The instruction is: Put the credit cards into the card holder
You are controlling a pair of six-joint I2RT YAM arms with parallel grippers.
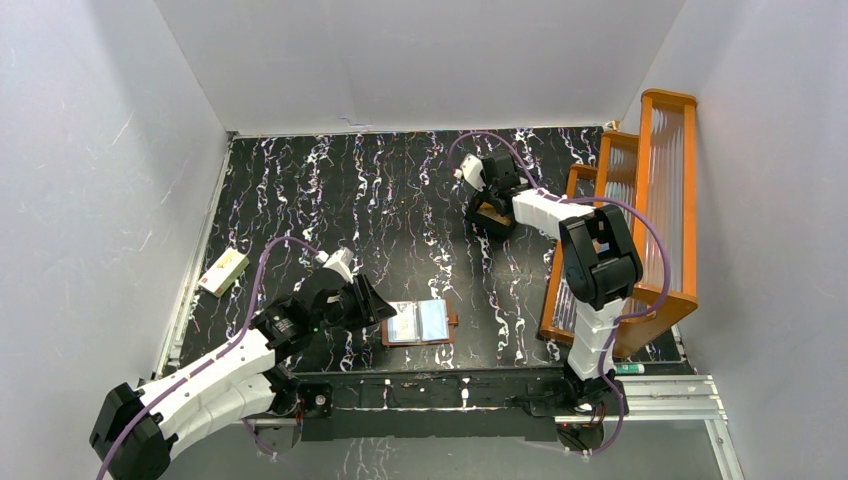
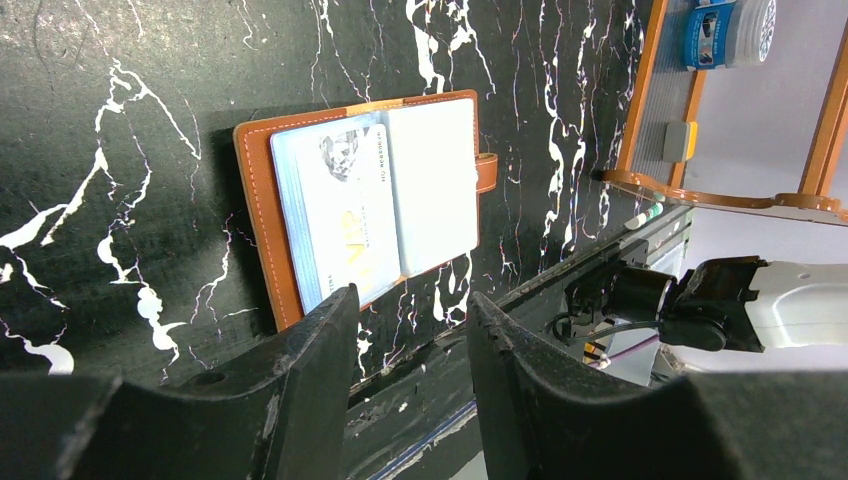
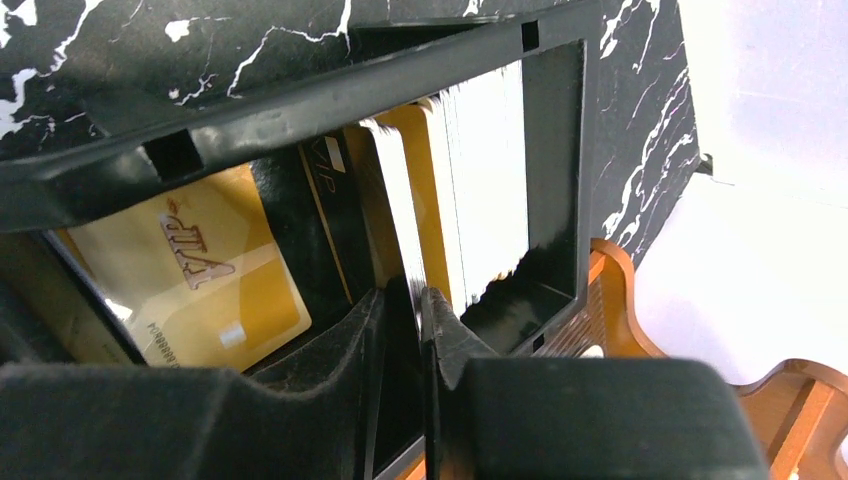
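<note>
The open brown card holder (image 2: pixel 262 215) lies flat on the table, clear sleeves showing, with a white card (image 2: pixel 345 215) in its left side. Over its near edge my left gripper stands open, nothing between its fingers. Farther back, a black box (image 3: pixel 300 105) holds several cards on edge; a gold card (image 3: pixel 205 270) leans in it. My right gripper reaches down into this box with its fingers a narrow gap apart. The edge of one upright card (image 3: pixel 400 200) runs down to its right fingertip, and whether both fingers touch that card is unclear.
A wooden rack (image 1: pixel 665 190) stands along the right side. At the left of the table lies a small pale box (image 1: pixel 223 271). The table's middle and back left are free.
</note>
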